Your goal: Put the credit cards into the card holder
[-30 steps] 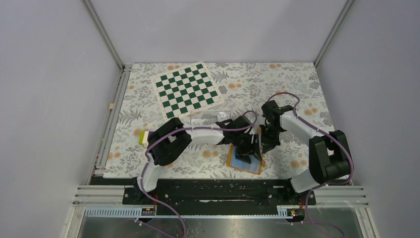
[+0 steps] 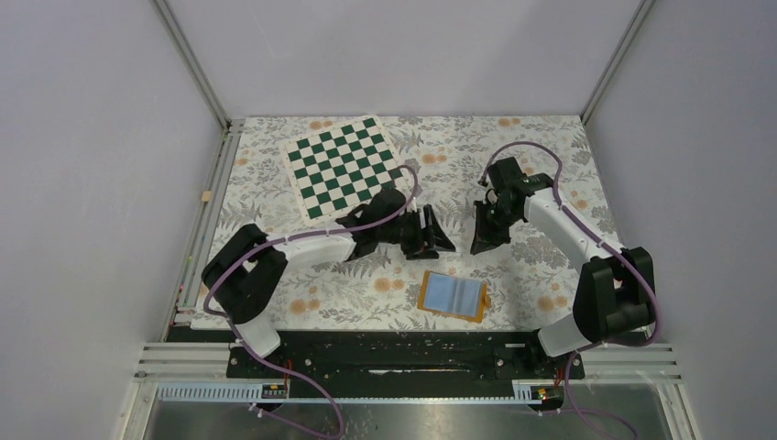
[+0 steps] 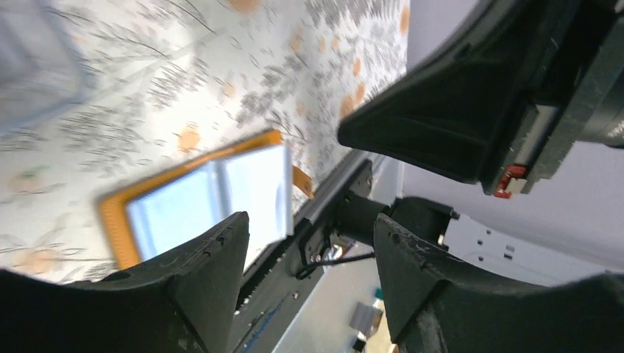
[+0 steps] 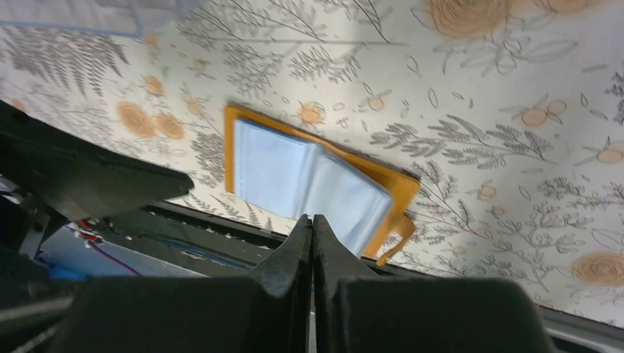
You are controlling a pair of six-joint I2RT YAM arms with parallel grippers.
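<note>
The card holder lies open and flat near the table's front edge, an orange-brown cover with two pale bluish inner panels. Whether any card sits in those panels I cannot tell. No loose credit card can be made out. Above and behind the holder, my left gripper is open with nothing between its fingers; in its wrist view the holder shows below and beyond them. My right gripper is shut, nothing visible between its fingertips, and stands off the holder's back right; the holder appears ahead of it in the right wrist view.
A green-and-white checkered board lies at the back left. Part of a clear box shows at the top of the right wrist view; the left arm covers most of its place from above. The table's right rear is free.
My left gripper has risen from over the holder and moved back and left, uncovering the panels. The right gripper has shifted slightly back and left. The left arm now hides the clear box and a yellow-green item.
</note>
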